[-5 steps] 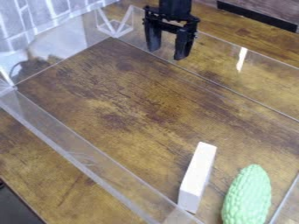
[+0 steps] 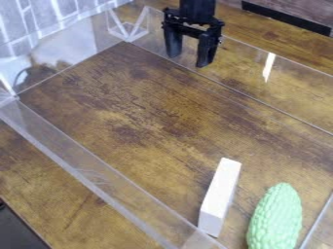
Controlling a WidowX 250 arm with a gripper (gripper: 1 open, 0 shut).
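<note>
My black gripper (image 2: 192, 44) is at the top centre of the camera view, low near the back wall of the clear tray, its two fingers pointing down and apart, with nothing visible between them. A white rectangular block (image 2: 220, 195) lies near the front right. Beside it, further right, lies a green bumpy oblong object (image 2: 275, 216), like a toy corn or gourd.
A clear-walled tray (image 2: 78, 180) surrounds a wooden surface, most of which is bare in the middle and left. Light patterned cloth (image 2: 39, 34) is at the top left, outside the tray.
</note>
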